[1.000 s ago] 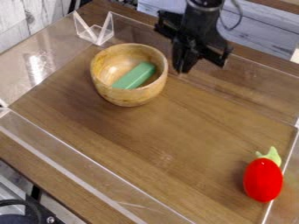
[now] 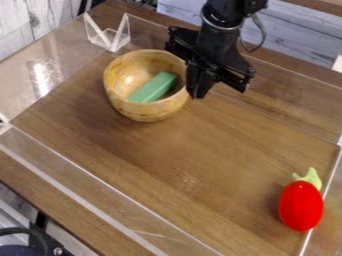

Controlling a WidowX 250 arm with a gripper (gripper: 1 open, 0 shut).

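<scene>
A wooden bowl point(image 2: 140, 105) sits at the upper left of the table, holding a green block point(image 2: 154, 86). My black gripper point(image 2: 198, 90) is just at the bowl's right rim, pointing down, shut, with nothing visible between its fingers. Whether it touches the rim is unclear. A red tomato-like object point(image 2: 301, 206) with a green top lies at the lower right.
The wooden table point(image 2: 174, 180) is clear through the middle and front. A clear angular object point(image 2: 107, 30) stands at the back left. Raised edges border the table, with a white slatted wall behind.
My gripper and arm have come down and slightly left toward the bowl's right rim. The bowl, block and red object look unmoved.
</scene>
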